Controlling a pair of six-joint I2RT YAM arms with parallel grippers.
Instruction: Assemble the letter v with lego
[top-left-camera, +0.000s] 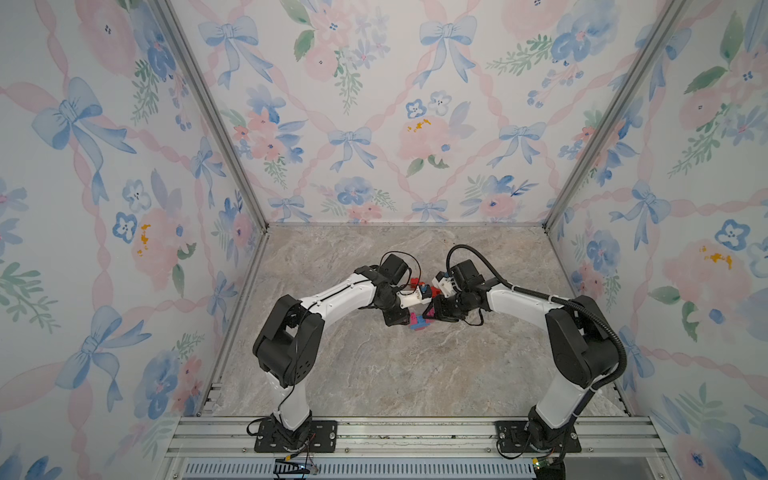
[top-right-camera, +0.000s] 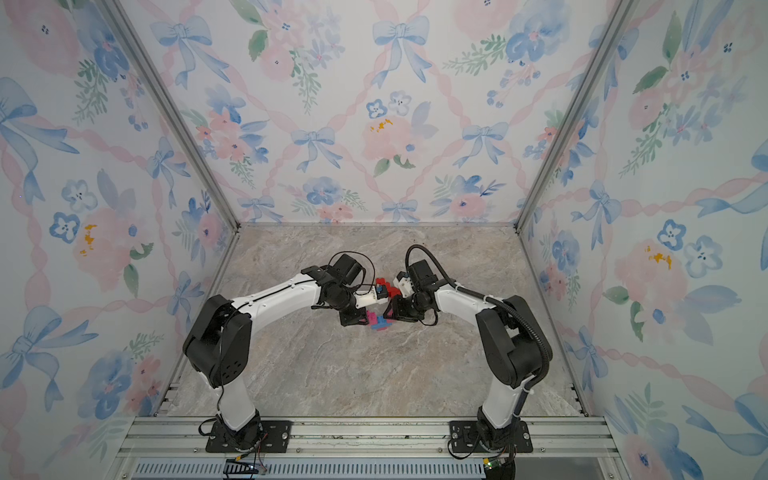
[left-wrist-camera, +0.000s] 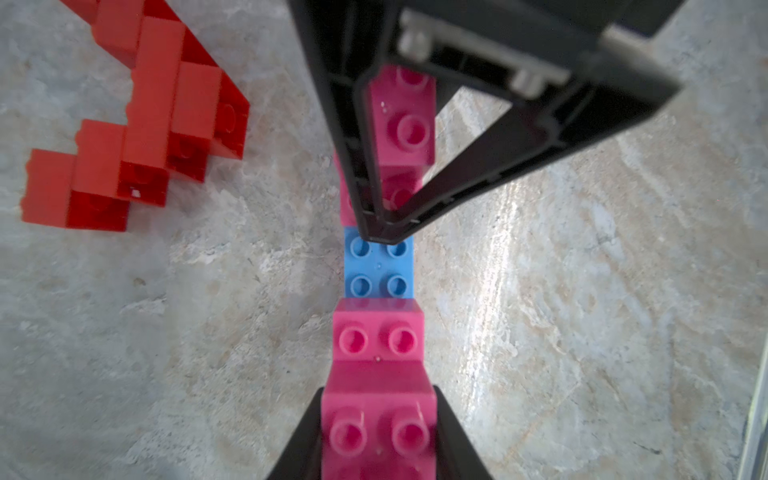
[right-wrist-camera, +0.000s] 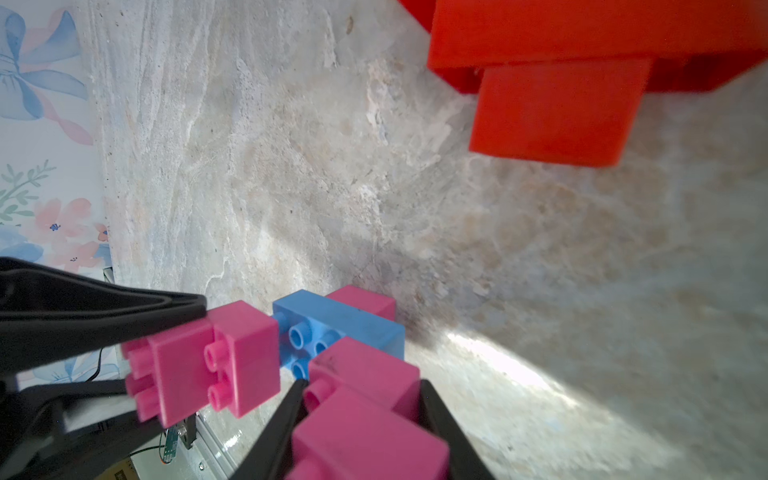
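Note:
My two grippers meet over the middle of the table. My left gripper (top-left-camera: 411, 301) is shut on a stepped pink brick piece (left-wrist-camera: 377, 376), seen at the bottom of the left wrist view. My right gripper (top-right-camera: 393, 308) is shut on another stepped pink piece; in the left wrist view its black fingers reach in from the top around pink bricks. A blue brick (left-wrist-camera: 378, 268) with studs showing lies between the pink pieces, with more pink beside it; whether these parts are joined I cannot tell.
A stepped red brick assembly (left-wrist-camera: 152, 104) lies on the marble table (top-left-camera: 360, 368) just behind the grippers. The rest of the table is clear inside the floral-papered walls.

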